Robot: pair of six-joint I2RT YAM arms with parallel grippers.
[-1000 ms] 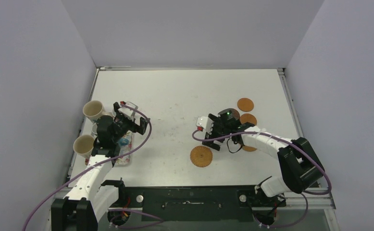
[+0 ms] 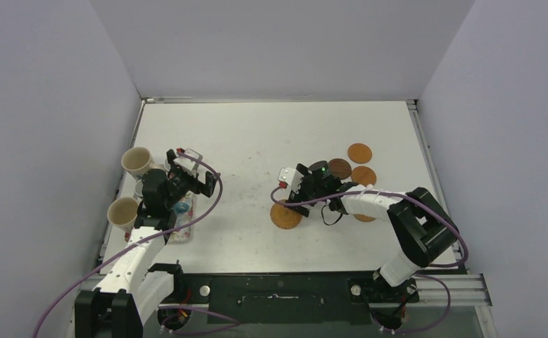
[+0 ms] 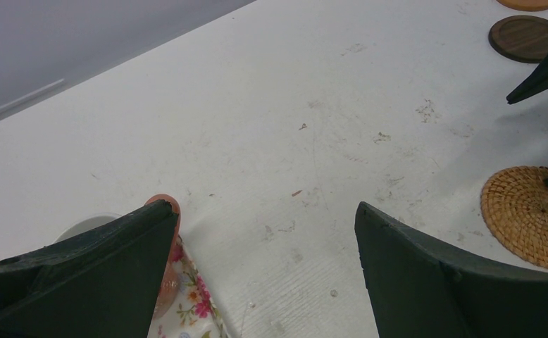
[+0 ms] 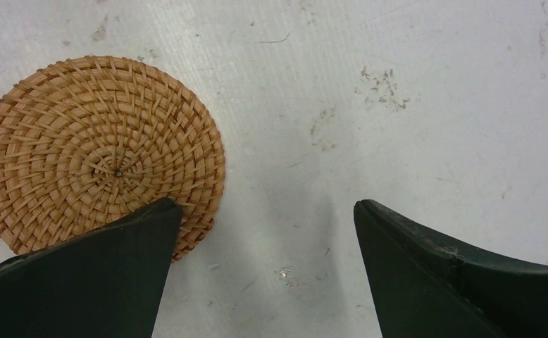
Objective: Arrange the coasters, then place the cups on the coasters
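The round woven coaster [image 2: 284, 218] lies flat on the table in front of my right gripper [image 2: 299, 190]. That gripper is open and empty. In the right wrist view, its left finger [image 4: 109, 260] overlaps the near edge of the woven coaster [image 4: 102, 141]. My left gripper [image 2: 190, 169] stands open and empty at the table's left side. Under it, several cups are partly hidden, with two large beige containers [image 2: 137, 159] beside them. A white cup rim [image 3: 91, 224] and a pink cup or handle [image 3: 174, 205] show behind its left finger in the left wrist view.
A floral tray [image 2: 182, 233] lies below the left arm. Dark brown [image 2: 339, 167] and orange-brown coasters [image 2: 360, 153] lie at the right, some hidden by the right arm. The table's middle [image 2: 250, 155] is clear.
The woven coaster has slid left and toward the back of the table. My right gripper has moved left along with it. The left arm has stayed still.
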